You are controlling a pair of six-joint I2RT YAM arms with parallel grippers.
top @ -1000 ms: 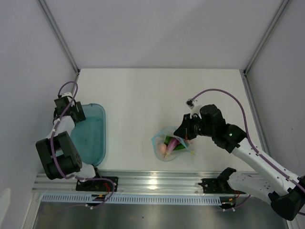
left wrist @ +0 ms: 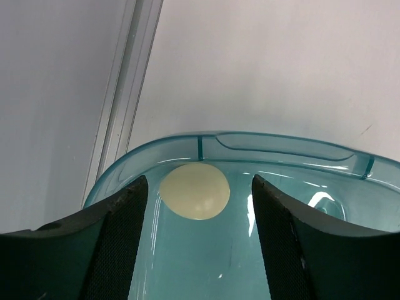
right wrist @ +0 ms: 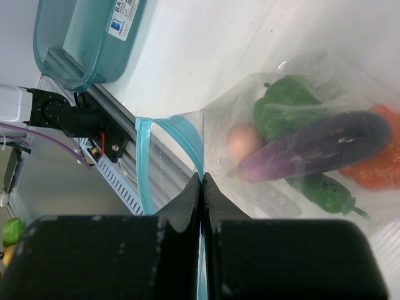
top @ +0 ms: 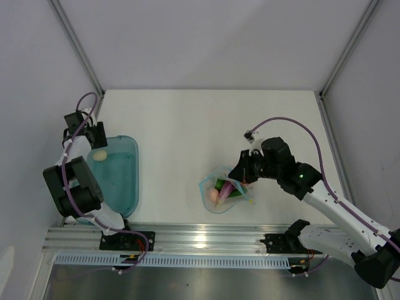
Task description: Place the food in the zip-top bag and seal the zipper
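A pale oval food piece (left wrist: 194, 190) lies in the teal tray (top: 128, 181) at the left. My left gripper hangs near it, fingers apart, holding nothing. The clear zip bag (top: 210, 194) lies centre-right, containing an eggplant (right wrist: 312, 142), green peppers (right wrist: 284, 100), a pinkish round item (right wrist: 244, 140) and an orange item (right wrist: 375, 172). My right gripper is shut on the bag's blue zipper edge (right wrist: 184, 130) at its opening.
The white table (top: 169, 125) is clear behind and between tray and bag. Walls and metal rails border it, with the left arm close to the left wall.
My left gripper has moved back and up, away from over the pale piece, which now shows more in the top view. The right arm and bag are essentially still.
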